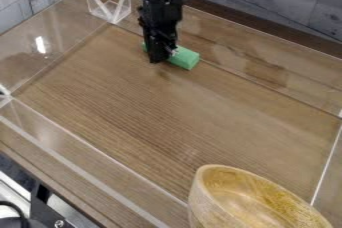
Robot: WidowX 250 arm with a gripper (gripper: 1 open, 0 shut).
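My black gripper (163, 46) reaches down from the top of the view into the upper middle of the wooden table. A green block (182, 58) lies at its tip, on the right side of the fingers. The fingertips touch or overlap the block; whether they are shut on it cannot be made out at this size.
A large yellow bowl (247, 200) stands at the bottom right. The wooden table (160, 132) is otherwise clear through the middle and right. White plastic pieces are at the top left and left edge. A wall runs along the back.
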